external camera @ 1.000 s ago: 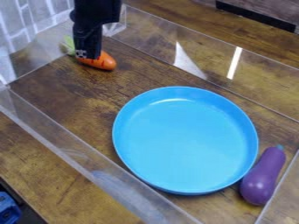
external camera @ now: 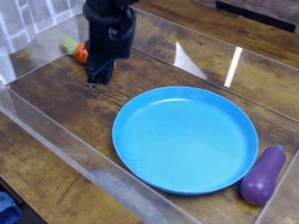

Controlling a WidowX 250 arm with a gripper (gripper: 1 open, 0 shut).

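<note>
The dark gripper [external camera: 98, 73] hangs low at the upper left of the wooden floor, just in front of an orange carrot [external camera: 79, 52] with green top, which it partly hides. Its fingertips are small and dark against the wood, so their opening is hard to make out. A blue plate [external camera: 184, 138] lies in the middle right. A purple eggplant [external camera: 264, 175] lies to the right of the plate.
Clear plastic walls [external camera: 82, 157] border the work area. The wood left of the plate is bare. A small blue object [external camera: 6, 208] shows at the lower left edge.
The gripper has come down and toward the front, now covering more of the carrot. The plate and eggplant have not moved.
</note>
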